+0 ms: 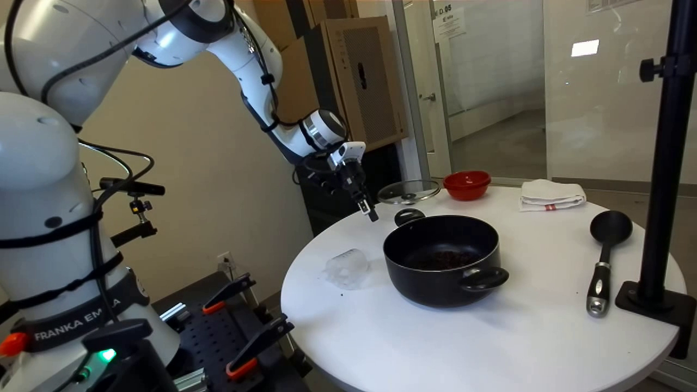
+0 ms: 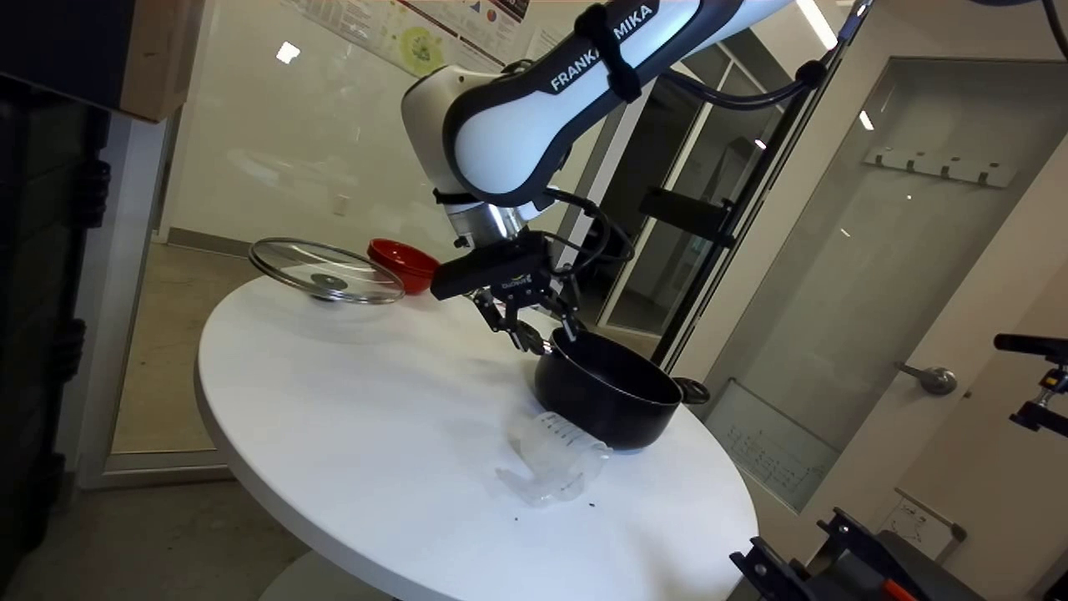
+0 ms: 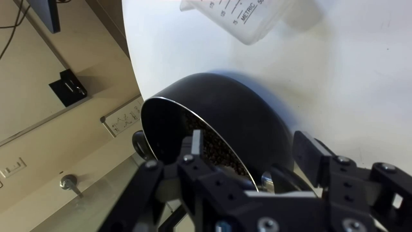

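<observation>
A black two-handled pot (image 1: 441, 264) stands upright on the white table, with dark beans (image 3: 218, 149) inside. A clear plastic measuring cup (image 2: 562, 456) lies on its side beside it. My gripper is tilted near the pot's far handle (image 1: 409, 216), its fingers spread apart. In the wrist view the pot's wall and the near handle (image 3: 289, 179) show behind the gap, and nothing is gripped. Whether a finger touches the handle is hard to tell. In exterior view 1 the gripper (image 1: 369, 212) hangs to the left of that handle.
A glass lid (image 1: 409, 192) and red bowls (image 1: 466, 185) sit at the back. Farther right are a folded white towel (image 1: 552, 195), a black ladle (image 1: 604, 261) and a black post (image 1: 660, 163). The front of the table is clear.
</observation>
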